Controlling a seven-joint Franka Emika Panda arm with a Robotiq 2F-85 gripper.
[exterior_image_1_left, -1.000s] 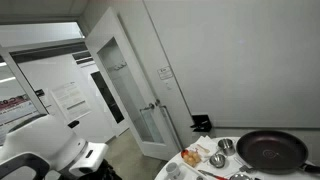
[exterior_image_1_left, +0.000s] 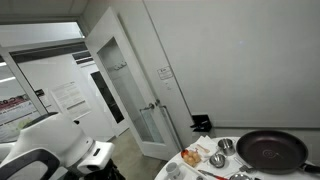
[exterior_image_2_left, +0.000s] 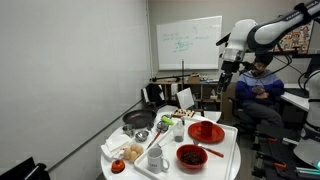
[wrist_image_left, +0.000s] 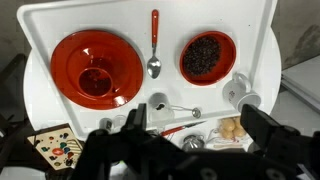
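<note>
My gripper is open, with nothing between its fingers, and looks down on a white tray (wrist_image_left: 130, 18) from above. In the second exterior view, the gripper (exterior_image_2_left: 224, 88) hangs well above the table's right side. A red plate (wrist_image_left: 70, 58) bears a red cup (wrist_image_left: 94, 82) at the tray's left. Beside the plate lies a spoon (wrist_image_left: 154, 30) with a red handle. To the right is a red bowl (wrist_image_left: 207, 57) of dark bits. A white mug (wrist_image_left: 240, 92) stands near the right finger. A pale cup (wrist_image_left: 160, 112) and a small metal spoon (wrist_image_left: 192, 110) lie nearer the gripper.
A dark frying pan (exterior_image_2_left: 139, 118) sits at the table's far end. A tomato (exterior_image_2_left: 118, 166) and brownish food items (exterior_image_2_left: 133, 152) lie left of the tray. A patterned board (wrist_image_left: 58, 147) shows outside the tray. Someone sits (exterior_image_2_left: 262, 90) behind the arm.
In the first exterior view, the arm has shifted slightly up and to the right. The objects on the table have not moved.
</note>
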